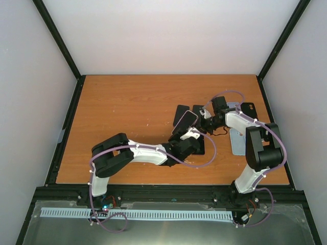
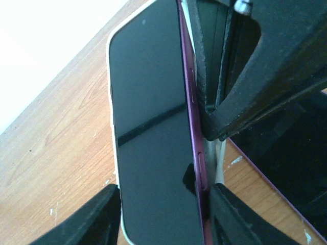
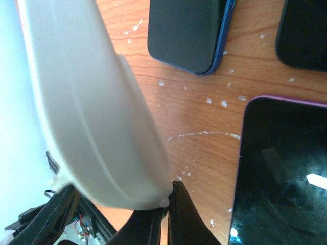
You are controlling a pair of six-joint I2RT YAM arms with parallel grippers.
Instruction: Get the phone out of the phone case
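The phone [image 2: 148, 102] has a black screen and a purple side, and it stands tilted in a pale phone case [image 2: 111, 76]. Along its right side, the purple edge shows and a strip of case wall stands off from it. My right gripper is shut on the case's thin rim; the case [image 3: 92, 102] fills much of the right wrist view. In the left wrist view, my left gripper is spread, one finger at each side of the phone's lower end. Whether those fingers touch it is unclear. From above, the phone [image 1: 185, 121] lies between both grippers.
Another purple-edged phone [image 3: 281, 173] lies flat close by, with a blue-edged phone [image 3: 189, 30] and a dark one [image 3: 306, 35] behind. Pale blue cases [image 1: 238, 143] and a black case [image 1: 249, 109] lie under the right arm. The table's left half is bare.
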